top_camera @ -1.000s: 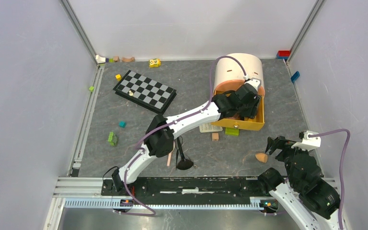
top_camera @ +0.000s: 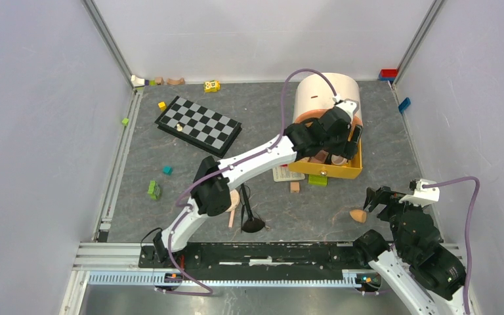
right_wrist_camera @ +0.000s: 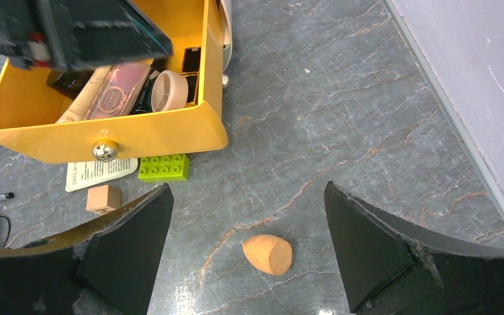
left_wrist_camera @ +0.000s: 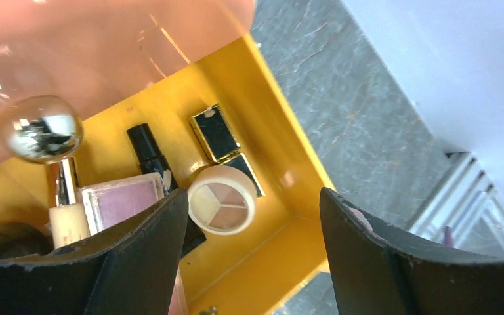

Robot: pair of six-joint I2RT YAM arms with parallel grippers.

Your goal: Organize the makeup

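Note:
A yellow makeup box (top_camera: 341, 172) with a pink lid stands at the back right. Inside are a round white-pink pot (left_wrist_camera: 222, 200), two small dark square items (left_wrist_camera: 213, 131), a dark tube (left_wrist_camera: 143, 144), a pink-purple pack (left_wrist_camera: 125, 200) and other cosmetics. My left gripper hangs over the box with its fingers apart, the pot between and beneath them; nothing is visibly held. My right gripper is open at the front right, above the floor, empty.
A chessboard (top_camera: 199, 125) lies at left. A green brick (right_wrist_camera: 163, 168), wooden block (right_wrist_camera: 104, 199) and wooden piece (right_wrist_camera: 267, 254) lie before the box. The floor right of the box is clear.
My left gripper and wrist have moved slightly up in the top view, with more of the box's contents showing. The right arm is unchanged.

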